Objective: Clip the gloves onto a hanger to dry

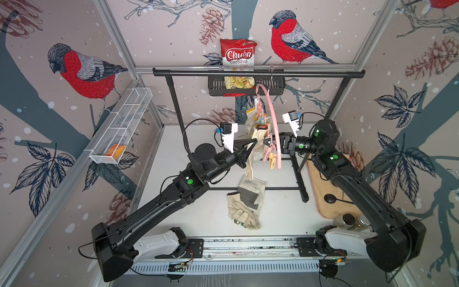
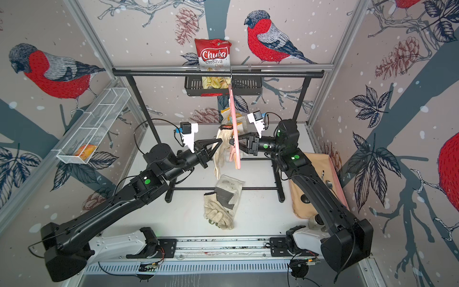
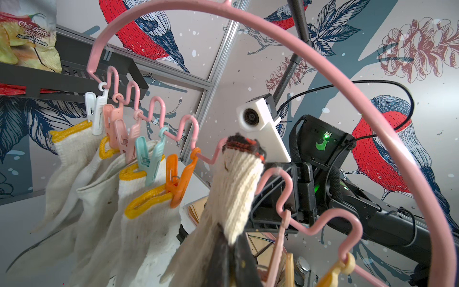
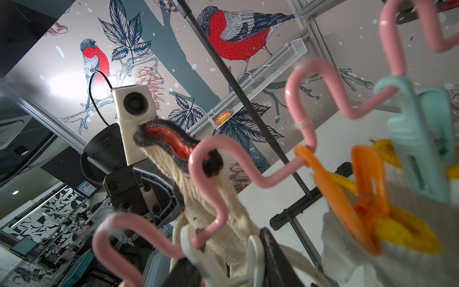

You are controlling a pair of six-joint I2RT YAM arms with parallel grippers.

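My left gripper (image 1: 255,141) is shut on a cream glove (image 3: 241,186) with a black and red cuff, which stands upright beside the pink hanger (image 3: 406,157). In the right wrist view, a white clip (image 4: 210,263) sits between the fingers of my right gripper (image 1: 268,142), which bear on both its handles. That clip is in front of the glove; whether its fingers reach the fabric is hidden. Gloves with yellow cuffs hang from the orange clip (image 3: 181,179), mint clip (image 3: 150,160) and others. Two loose gloves (image 1: 243,210) lie on the table.
The black rack bar (image 1: 191,73) runs overhead. A chip bag (image 1: 237,55) stands in the dark basket (image 1: 215,91) behind. A wooden board (image 2: 298,191) lies at the right, and much of the white tabletop on the left is bare.
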